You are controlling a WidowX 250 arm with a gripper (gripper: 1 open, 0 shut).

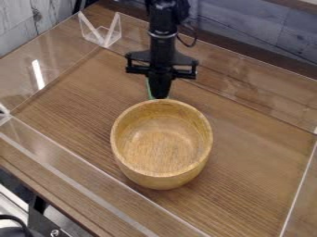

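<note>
The black gripper (161, 76) hangs from the top centre of the camera view, low over the wooden table behind the bowl. A small green object (152, 91) is mostly hidden behind the gripper, which appears shut; whether anything is between its fingers cannot be seen. A large round wooden bowl (161, 148) sits in front of it.
The wooden table (254, 176) is clear to the right and left of the bowl. Clear plastic brackets stand at the left and upper-left edges. A black cable lies at the bottom-left corner.
</note>
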